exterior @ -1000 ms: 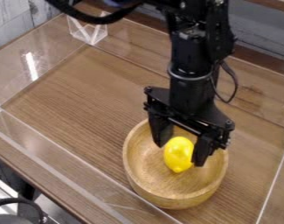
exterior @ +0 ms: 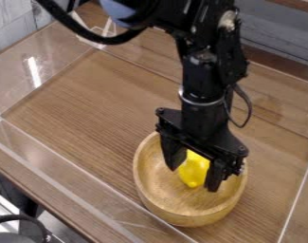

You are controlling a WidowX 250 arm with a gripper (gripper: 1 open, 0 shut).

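My black gripper (exterior: 194, 140) reaches down from the top into a round tan wooden bowl (exterior: 183, 203), open, with one finger on each side of a small yellow object (exterior: 191, 175) lying in the bowl. The yellow object is partly hidden by the gripper; whether the fingers touch it I cannot tell.
The bowl stands on a brown wooden tabletop (exterior: 81, 114). The left and back of the table are clear except for a small see-through holder at the back left. A dark shape sits at the bottom-left corner, and raised edges border the table at the top left and top right.
The gripper has shifted slightly and sits lower over the yellow object, covering more of it. The bowl stays in about the same place.
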